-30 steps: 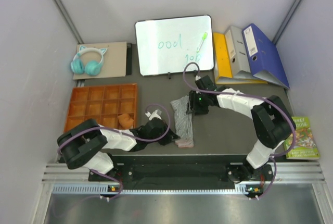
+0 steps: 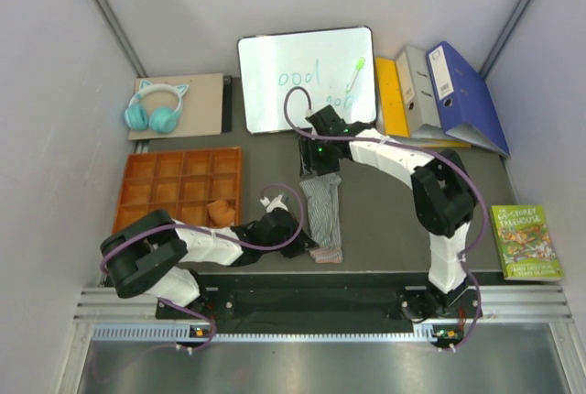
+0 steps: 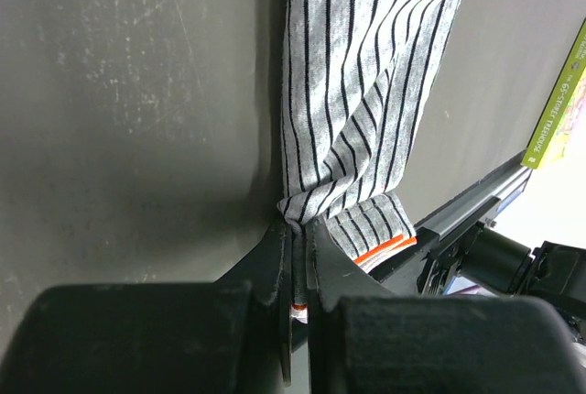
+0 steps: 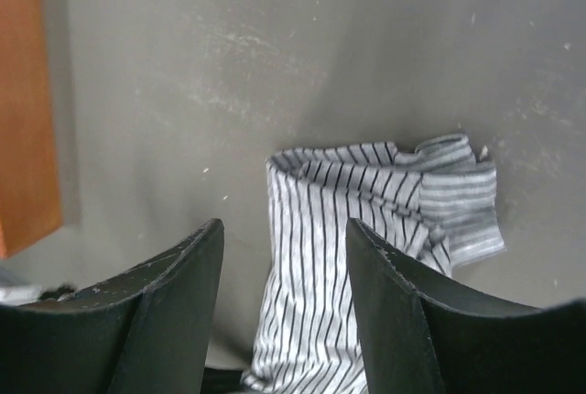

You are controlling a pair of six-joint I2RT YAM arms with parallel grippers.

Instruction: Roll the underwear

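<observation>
The grey underwear with dark stripes (image 2: 322,211) lies as a long narrow strip on the table, its far end folded over in the right wrist view. Its near end, with an orange-edged band (image 3: 383,249), is pinched by my left gripper, which is shut on the fabric by the lower left edge. My right gripper stands open over the far end of the underwear (image 4: 316,229), with cloth showing beneath and between its fingers. Whether those fingers touch the cloth I cannot tell.
An orange-brown compartment box (image 2: 183,154) stands to the left. Behind are a whiteboard (image 2: 275,101) and binders (image 2: 465,92). A green book (image 2: 526,243) lies at the right edge. Bare table (image 2: 385,229) lies right of the underwear.
From the right side of the underwear, my right gripper has moved toward the back and left, to over the far end. My left gripper stays at the near end.
</observation>
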